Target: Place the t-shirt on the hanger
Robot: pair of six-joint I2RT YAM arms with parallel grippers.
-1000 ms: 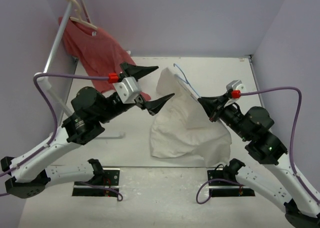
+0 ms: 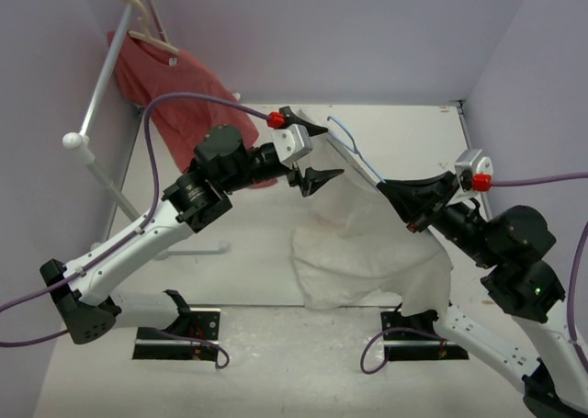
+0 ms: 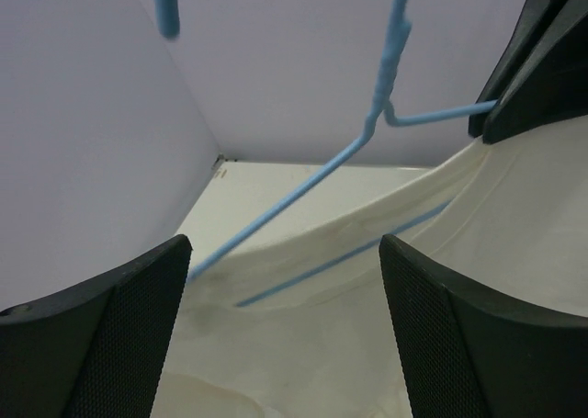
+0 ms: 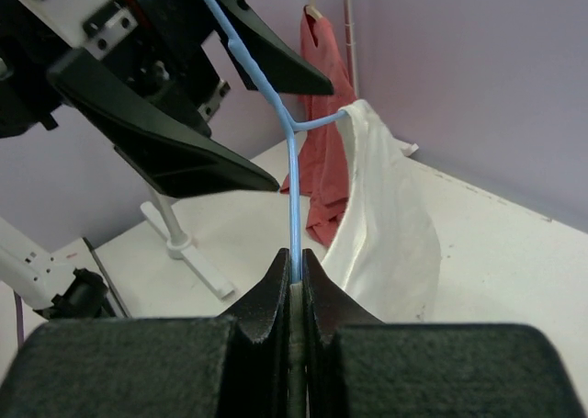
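The white t-shirt hangs down over the table, its upper left part hidden behind my left gripper in the top view. My right gripper is shut on one arm of the blue hanger. In the left wrist view, the hanger's other arm slants down to the shirt's neckline, its end out of sight there. A lower bar shows within the neck opening. The left gripper stands open beside the hanger, its fingers apart; I cannot tell whether cloth lies between them.
At the back left, a red shirt hangs on a wooden hanger from a white rack. The table is bare at the back right. Walls close in on both sides.
My left gripper has come rightward to the hanger and the shirt's left shoulder. The right gripper has shifted right with the hanger and shirt. Over the last second the hook has moved slightly right.
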